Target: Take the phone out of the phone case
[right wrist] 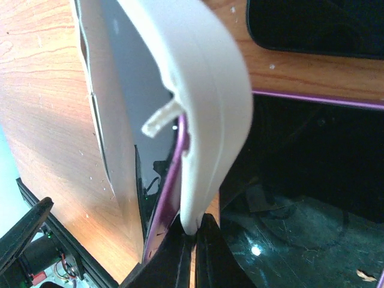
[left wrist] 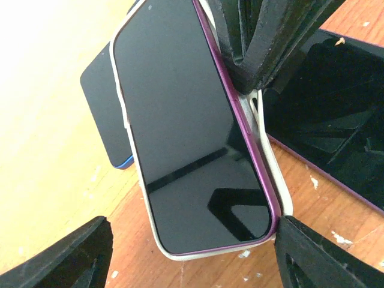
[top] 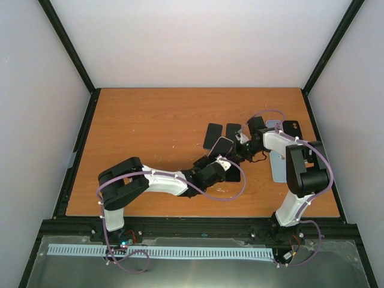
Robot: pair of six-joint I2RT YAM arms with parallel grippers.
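Observation:
In the left wrist view, the phone (left wrist: 192,138) with a black screen and purple edge sits in a white case (left wrist: 267,156). On the right the case wall stands away from the phone's side, leaving a gap. My right gripper is shut on that thin white wall; its dark fingers (left wrist: 240,60) reach in from above. Around the lower end of the phone, my left gripper is open, with its right finger at the corner of the phone and its left finger clear of it. From the top, the phone (top: 222,146) is partly hidden by both arms.
Another black phone (left wrist: 336,114) lies close on the right. Two dark phones (top: 213,136) (top: 233,131) lie behind, and a light blue case (top: 278,168) is under the right arm. The table's left side is bare.

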